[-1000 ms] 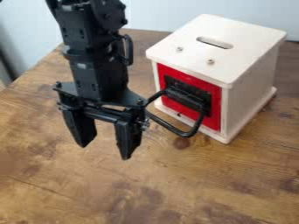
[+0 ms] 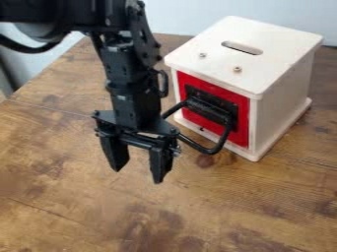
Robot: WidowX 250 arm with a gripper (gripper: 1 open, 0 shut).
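My black gripper (image 2: 137, 159) hangs over the wooden table left of a pale wooden box (image 2: 275, 108), fingers pointing down and apart, with nothing seen between them. The box has a slot and two small pegs on top. Its front carries a red panel (image 2: 198, 73) with a black fitting and a black looped handle (image 2: 211, 148) that reaches out toward my gripper, partly behind it.
The wooden tabletop (image 2: 158, 217) is clear in the foreground and to the left. A pale wall stands behind the table's back edge.
Over the last second my arm has moved to the right, and the gripper now sits nearer the box. The box looks unchanged.
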